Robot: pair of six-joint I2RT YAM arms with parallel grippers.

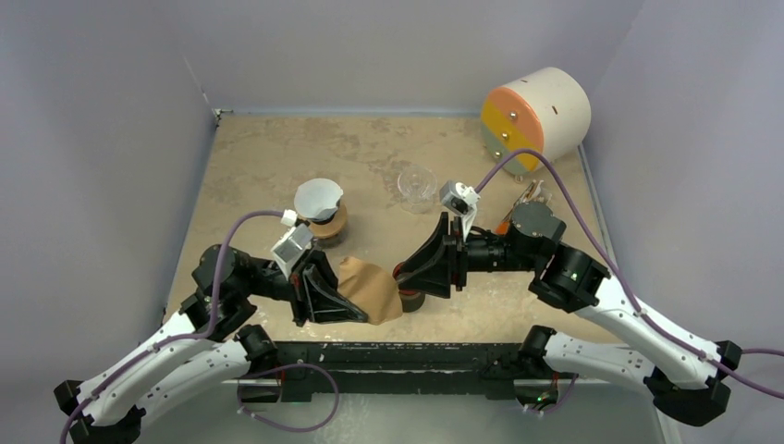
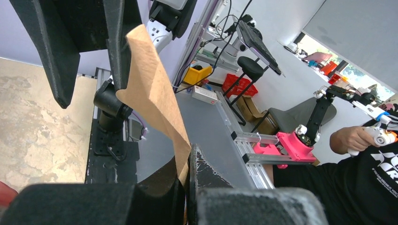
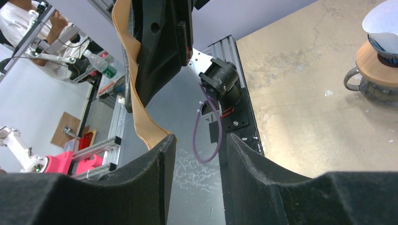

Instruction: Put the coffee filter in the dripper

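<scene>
The tan coffee filter [image 1: 372, 290] is pinched at its lower left edge by my left gripper [image 1: 364, 317], which is shut on it. It is held up, thin and slightly curved, in the left wrist view. My right gripper is part open. One of its fingers [image 3: 165, 147] overlaps the filter's free edge [image 3: 157, 132]; whether they touch, I cannot tell. Nothing shows between the right fingers. The white dripper [image 1: 317, 197] sits on a wooden collar [image 3: 375, 65] above a mug with a handle [image 3: 381, 93], behind my left arm.
A clear glass vessel [image 1: 417, 184] stands at the table's middle back. Partly under the right gripper is a dark, red-rimmed container [image 1: 412, 302]. The drawer unit [image 1: 541, 120] occupies the back right corner, with an orange holder of utensils [image 1: 507, 222] in front.
</scene>
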